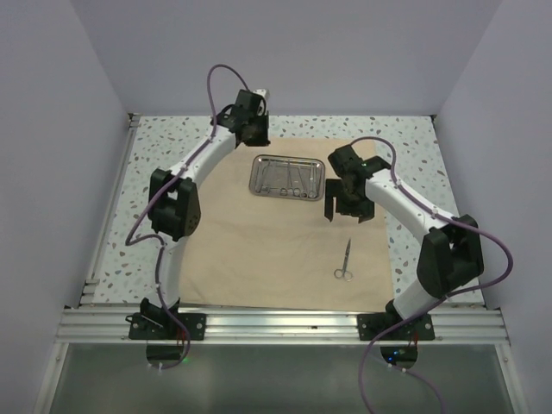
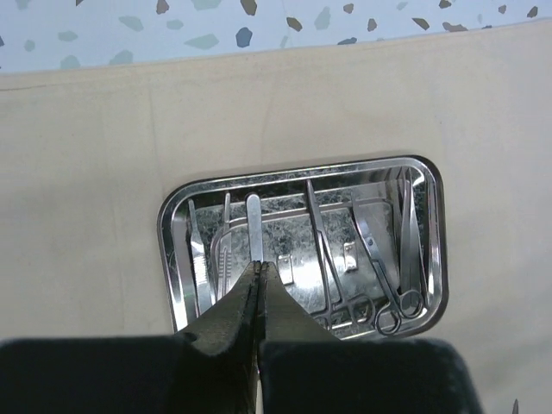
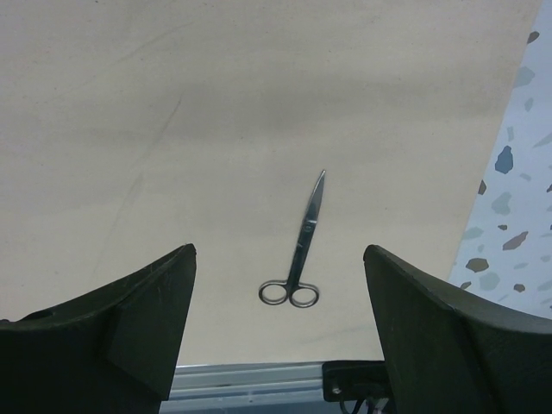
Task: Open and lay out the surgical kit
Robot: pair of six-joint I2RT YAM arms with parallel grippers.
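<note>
A steel tray (image 1: 286, 196) (image 2: 438, 241) holds several instruments: scissor-handled tools (image 2: 322, 250), tweezer-like pieces and a flat handle (image 2: 254, 224). My left gripper (image 1: 263, 138) is above the tray's back-left, shut, with nothing visible held in it. My right gripper (image 1: 349, 207) hangs open right of the tray, nothing between its fingers. One pair of scissors (image 1: 343, 269) (image 3: 304, 246) lies alone on the beige cloth below it, toward the front right.
The beige cloth (image 1: 259, 259) has wide free room at front left and centre. The speckled table (image 1: 129, 216) shows around it, with the metal front rail (image 1: 259, 315) along the near edge.
</note>
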